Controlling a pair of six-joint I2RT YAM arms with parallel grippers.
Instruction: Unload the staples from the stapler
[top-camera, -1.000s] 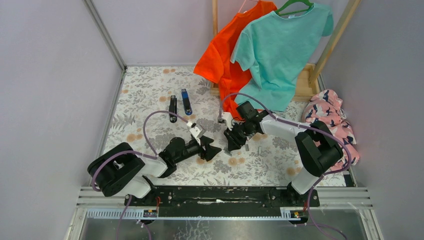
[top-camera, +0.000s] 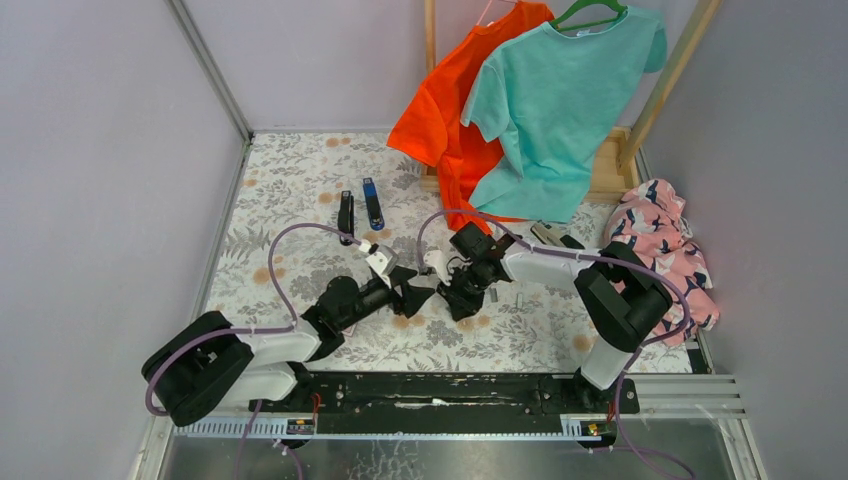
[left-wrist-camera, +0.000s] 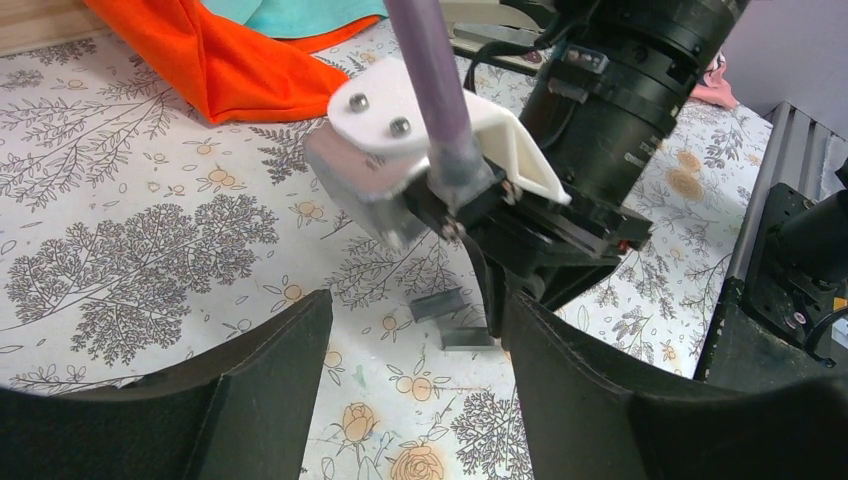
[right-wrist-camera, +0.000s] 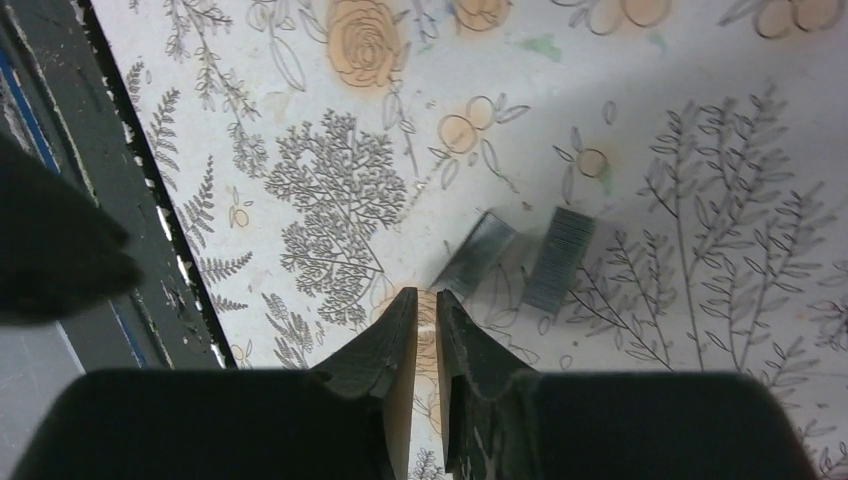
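Two staplers, one black (top-camera: 346, 217) and one blue (top-camera: 373, 203), lie at the back left in the top view. In the right wrist view two small grey staple strips, one tilted (right-wrist-camera: 478, 252) and one straighter (right-wrist-camera: 558, 258), lie on the floral mat beneath my right gripper, which is shut; I cannot make out what, if anything, is between its tips. My left gripper is part open with nothing visible between its fingers, facing the strips and the right gripper in the left wrist view.
Orange (top-camera: 440, 120) and teal (top-camera: 545, 120) shirts hang over a wooden rack at the back. A patterned pink cloth (top-camera: 655, 225) is heaped at the right. The mat's left part is mostly clear, with the front rail (top-camera: 440, 400) along its edge.
My right gripper has moved forward and left, toward the front of the mat. The left arm has shifted slightly toward the left and front; the staplers have not moved.
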